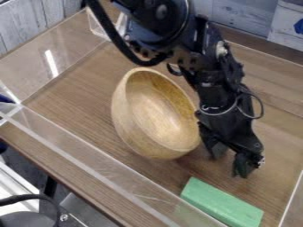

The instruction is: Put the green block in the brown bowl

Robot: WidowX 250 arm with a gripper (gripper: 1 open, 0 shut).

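The green block (221,204) lies flat on the table near the front right, with nothing on it. Left of the arm, the brown bowl (154,111) is tipped over to one side, so its outer wall shows at the left and bottom. My gripper (231,160) points down between the bowl's right side and the block, beyond the block and apart from it. Its fingertips look parted, with no object visible between them. The near finger is close against the bowl's lower right edge; whether they touch, I cannot tell.
A clear plastic sheet or low wall (89,160) runs along the table's front left edge. The wooden table (71,97) is bare to the left of the bowl. A white box (288,25) stands at the back right.
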